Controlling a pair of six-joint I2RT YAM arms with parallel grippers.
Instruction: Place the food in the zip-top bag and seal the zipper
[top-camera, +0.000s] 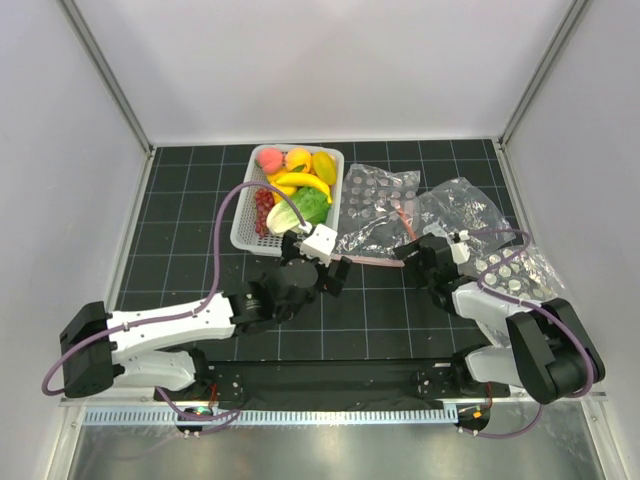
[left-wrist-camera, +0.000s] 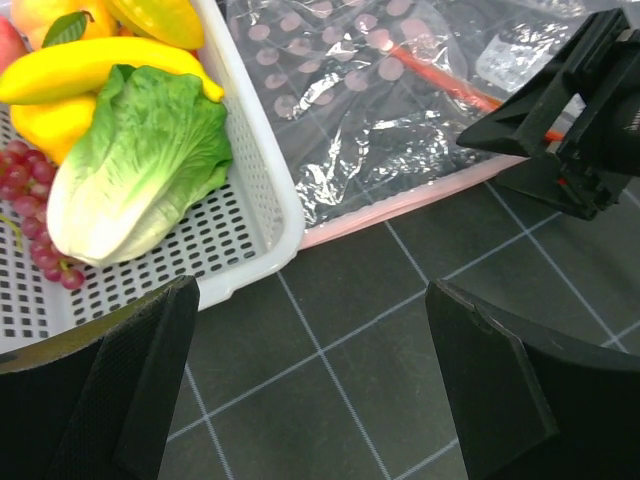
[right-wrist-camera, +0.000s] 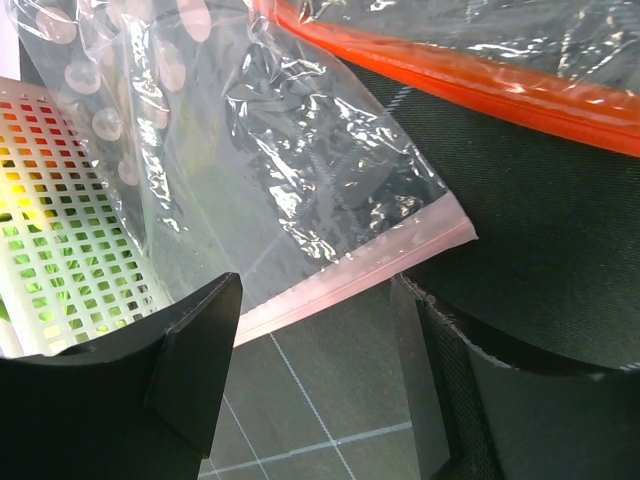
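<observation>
A clear zip top bag with a pink zipper strip lies flat right of the white basket. In the basket are toy foods: a lettuce, a banana, red grapes and several others. My left gripper is open at the basket's front right corner, nothing between its fingers. At the bag's right front corner is my right gripper, its fingers parted around the pink strip's end, with a gap showing on either side.
A second clear bag with an orange zipper overlaps close to my right gripper, and another bag lies farther right. The dark tiled table is bare in front of the basket.
</observation>
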